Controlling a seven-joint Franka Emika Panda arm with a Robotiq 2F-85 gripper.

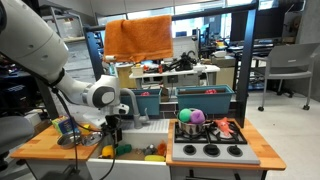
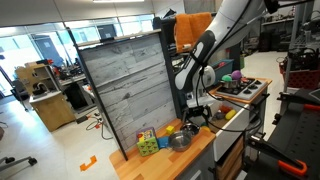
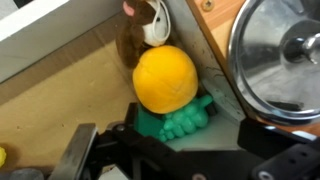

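My gripper hangs low over the open drawer [image 1: 140, 170], with its dark fingers [image 3: 268, 140] spread apart along the bottom of the wrist view. An orange ball [image 3: 165, 79] rests in the drawer just beyond them. Against it lies a bumpy green toy [image 3: 185, 120], seen in the gap between the fingers and partly covered by the gripper. A brown and white plush toy [image 3: 145, 28] touches the ball's far side. Nothing appears gripped. In the first exterior view, the gripper [image 1: 112, 135] is at the drawer's left end.
Close to the drawer's wall, a metal lid [image 3: 300, 55] sits on the wooden counter. The stove [image 1: 213, 150] on the right carries a pot with a purple and a green item [image 1: 197, 116]. Blue bins [image 1: 205, 100] stand behind.
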